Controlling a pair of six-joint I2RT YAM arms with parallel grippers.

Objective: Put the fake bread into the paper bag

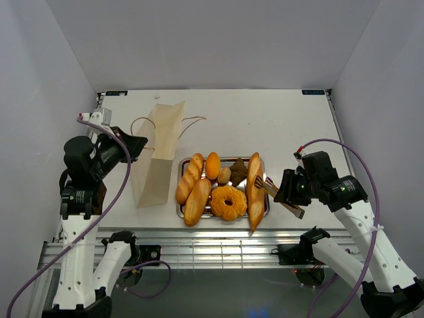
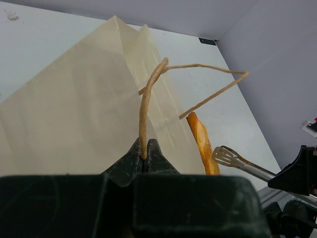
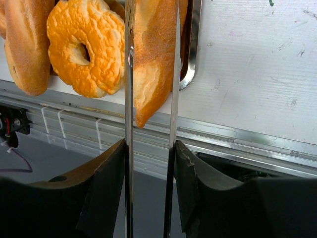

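Note:
My left gripper is shut on a twisted cord handle of the tan paper bag. The bag stands upright on the left of the table, a second handle loop sticking out to its right. Metal tongs are gripped between the fingers of my right gripper, their two arms spread apart. In the top view the tong tips are at the right edge of the long baguette. The baguette lies on the tray and shows between the tong arms in the right wrist view.
The metal tray also holds a ring-shaped bread, two loaves and several smaller pieces. Free white table lies behind and right of the tray. A metal rail runs along the front edge.

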